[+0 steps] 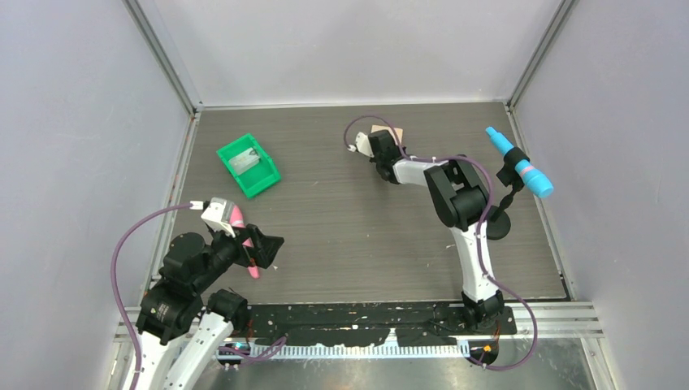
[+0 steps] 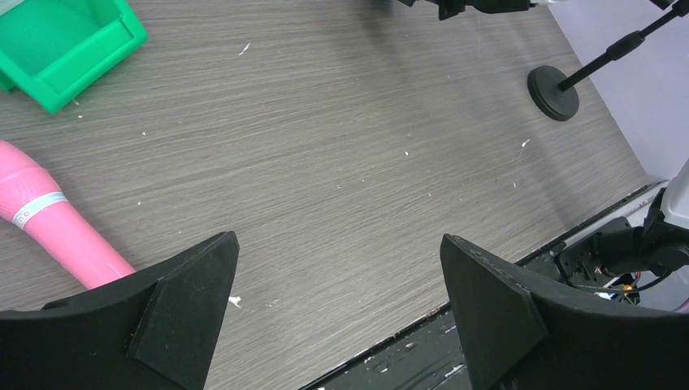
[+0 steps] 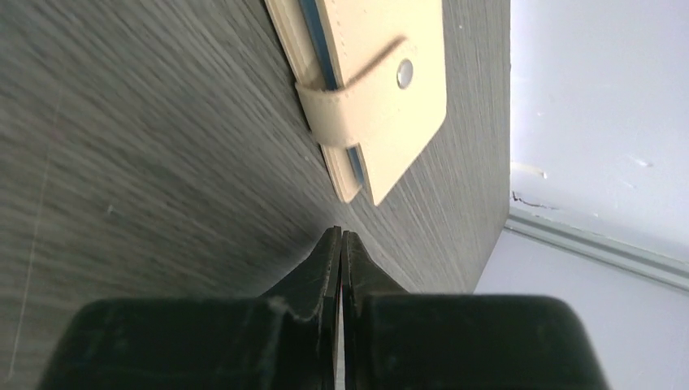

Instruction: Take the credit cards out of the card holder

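Note:
The card holder (image 3: 398, 77) is beige and lies near the table's back, its strap (image 3: 349, 114) with a metal snap fastened across it. A blue card edge (image 3: 355, 162) shows in the gap between its covers. In the top view only part of the card holder (image 1: 396, 131) shows past the right arm. My right gripper is shut with nothing between its fingertips, just off the holder's near corner. Over the front left of the table my left gripper stands wide open and empty, far from the holder.
A green box (image 1: 268, 176) with a pale item (image 1: 244, 161) inside sits at the left. A pink bottle-like object (image 2: 69, 227) lies beside the left gripper. At the right, a black stand (image 1: 499, 223) holds a blue cylinder (image 1: 520, 161). The table's middle is clear.

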